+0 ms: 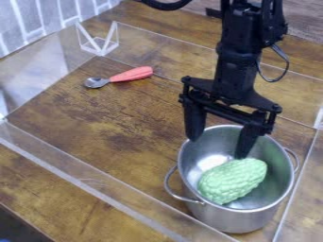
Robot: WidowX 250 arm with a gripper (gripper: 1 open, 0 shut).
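Note:
My black gripper [222, 128] hangs over the steel pot [202, 208] at the right, its two fingers spread apart with nothing seen between them. A pale green, bumpy oblong object [231, 181] lies inside the pot, below the fingers.
A spoon with a red handle [130, 74] lies on the wooden table [89, 132] at the upper left. Clear plastic walls edge the work area. The middle and left of the table are otherwise clear.

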